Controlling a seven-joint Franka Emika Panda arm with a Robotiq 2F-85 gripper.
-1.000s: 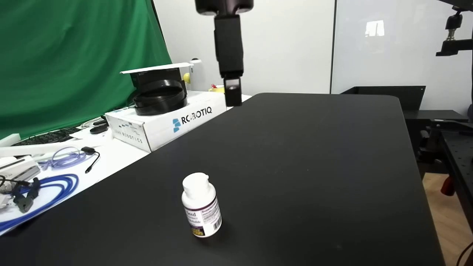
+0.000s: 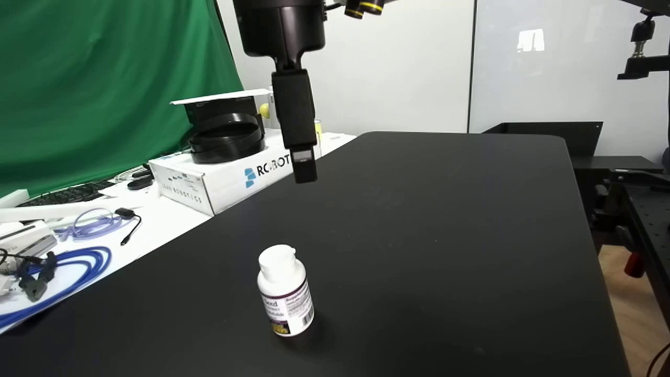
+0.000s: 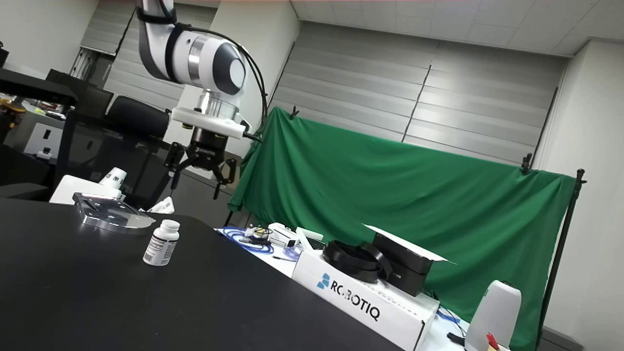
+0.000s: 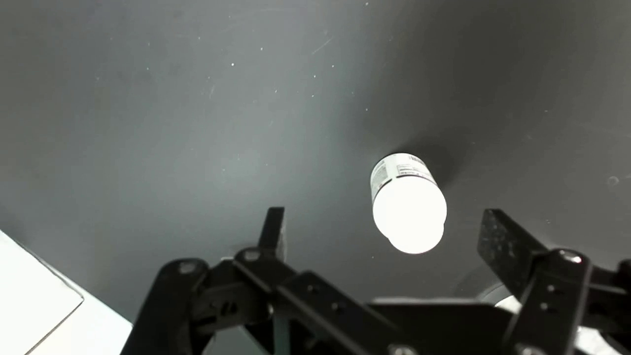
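A white bottle with a printed label and a white cap stands upright on the black table. Exterior view 2 shows the same bottle near the table's far edge. My gripper hangs above the table, well clear of the bottle, with its fingers spread and nothing between them. From the wrist, the bottle appears below, between the lines of the two fingers and closer to the right one. In exterior view 1 only one finger shows plainly.
A white Robotiq box with black rings on it sits on a white surface along the table's left side. Blue cables lie nearby. A clear-and-metal plate shows beyond the bottle in exterior view 2. Most of the black tabletop is bare.
In exterior view 1 my gripper has come down and to the left, nearer the bottle. The bottle has stayed where it was.
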